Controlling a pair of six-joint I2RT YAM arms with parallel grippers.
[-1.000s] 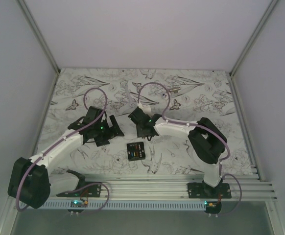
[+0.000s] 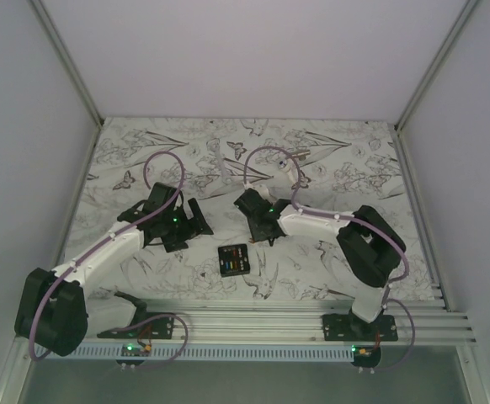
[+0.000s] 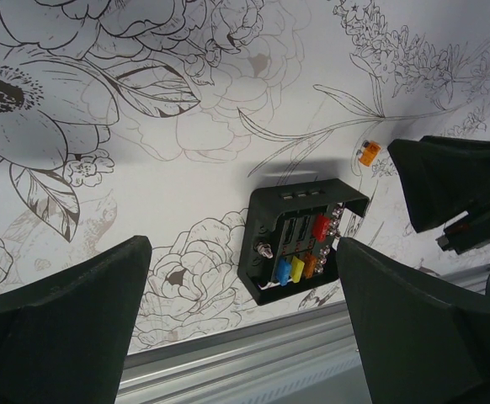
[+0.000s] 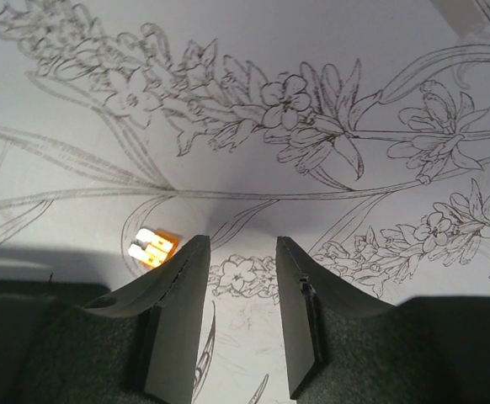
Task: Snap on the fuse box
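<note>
The black fuse box [image 2: 233, 260], holding coloured fuses, lies on the patterned table between my arms; in the left wrist view it [image 3: 270, 210] shows red, yellow, orange and blue fuses. A small orange fuse with white parts lies loose on the table, just left of my right gripper, whose fingers stand part open with nothing between them; it also appears in the left wrist view [image 3: 369, 152], beside my right gripper's dark body. My left gripper [image 2: 194, 220] is open and empty, above and left of the box.
The table [image 2: 144, 143] is mostly clear behind and beside the box. A metal rail [image 2: 237, 353] runs along the front edge, with the arm bases at both ends.
My right arm and gripper have moved to the right and slightly toward the front. The left arm and the fuse box have not visibly moved.
</note>
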